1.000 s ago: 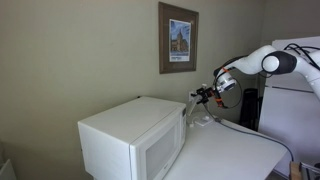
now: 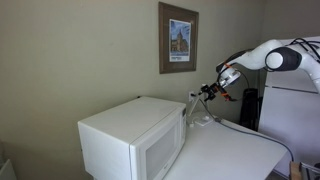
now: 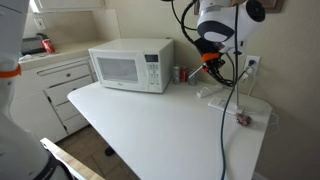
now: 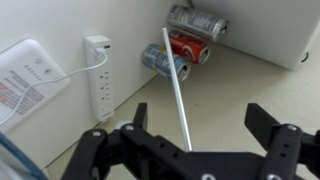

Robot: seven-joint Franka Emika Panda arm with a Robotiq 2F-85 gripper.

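Note:
My gripper is open in the wrist view, its two black fingers standing wide apart. Between them in that view runs a thin white stick (image 4: 177, 85); whether it touches either finger I cannot tell. In exterior view 2 the gripper (image 3: 214, 72) is above the back of the white counter, right of the microwave (image 3: 130, 68). Exterior view 1 has the gripper (image 2: 206, 95) near the wall, small and dark.
Several cans, among them a red one (image 4: 188, 46), lie or stand by the microwave's side. A power strip (image 4: 101, 80) and a white cord are at the wall. A dark cable (image 3: 226, 130) crosses the counter's right part. The front counter (image 3: 165, 135) is clear.
The arm's end has shifted slightly to the right in exterior view 1. The microwave and counter look unchanged.

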